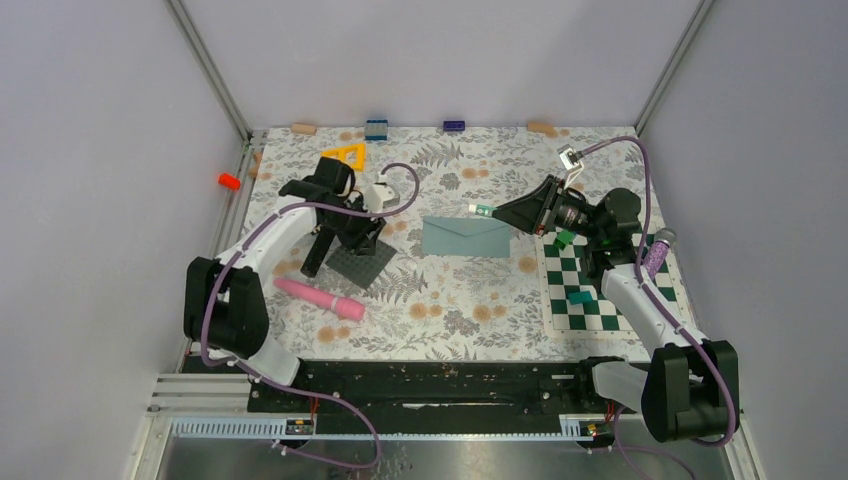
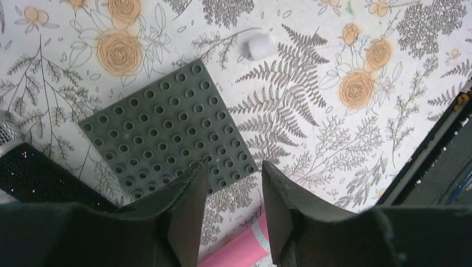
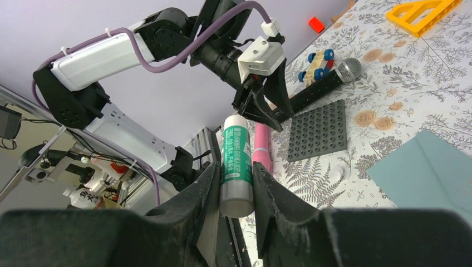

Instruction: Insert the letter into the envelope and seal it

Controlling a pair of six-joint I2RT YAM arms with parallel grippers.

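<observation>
The grey-blue envelope (image 1: pixel 465 243) lies flat mid-table, a V-shaped flap line across its upper part. No letter shows. My right gripper (image 1: pixel 497 212) is shut on a green and white glue stick (image 3: pixel 236 153), holding it above the envelope's right side in the top view. A small whitish cap (image 2: pixel 262 47) rests on the cloth beside the grey studded plate (image 2: pixel 172 128). Over that plate, my left gripper is open, and its gap is empty. The cap is ahead of its fingers and apart from them.
A pink tube (image 1: pixel 320 298) and a black microphone (image 3: pixel 320 89) lie near the studded plate. Behind the left arm is a yellow frame (image 1: pixel 345 156). The right arm hangs over a green checkered board (image 1: pixel 590 290). Cloth in front of the envelope is bare.
</observation>
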